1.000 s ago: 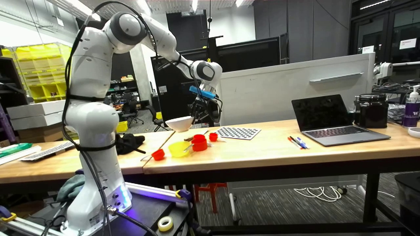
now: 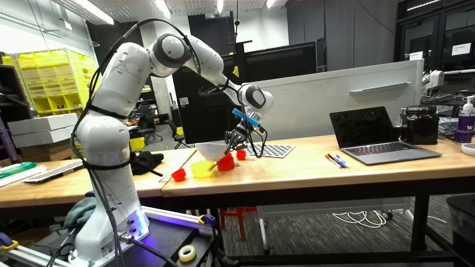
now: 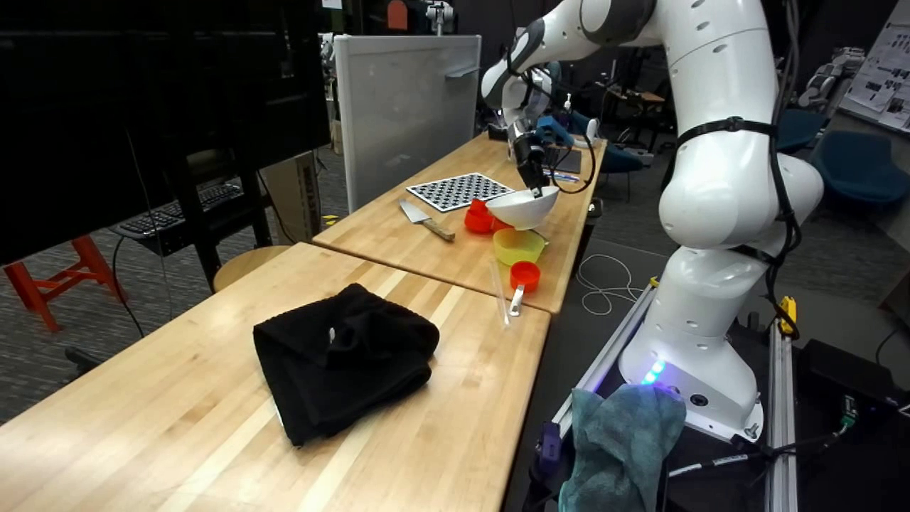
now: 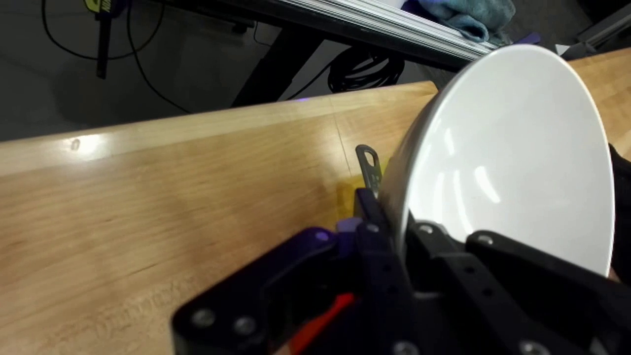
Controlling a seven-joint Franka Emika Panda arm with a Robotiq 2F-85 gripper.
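Note:
A white bowl (image 4: 511,148) is held by its rim, with my gripper shut on it. It hangs tilted in the wrist view, its inside showing empty. In the second exterior view the bowl (image 3: 522,209) is above and just behind a yellow bowl (image 3: 517,244), and the gripper (image 3: 535,189) reaches down to its rim. From the first exterior view the white bowl (image 2: 211,151) appears over the yellow bowl (image 2: 202,168), beside a red measuring cup (image 2: 225,162). Whether the white bowl touches anything below cannot be made out.
Another red cup (image 3: 525,276) lies nearer the table seam. A kitchen knife (image 3: 426,220) and a checkered board (image 3: 461,191) lie beyond, with a black cloth (image 3: 348,358) on the near table. A laptop (image 2: 383,138) and pens (image 2: 337,160) occupy the right; open tabletop lies before them.
The arm has reached forward and lowered, moving right in the first exterior view. The white bowl went with it, now lower and closer to the yellow bowl and red cup.

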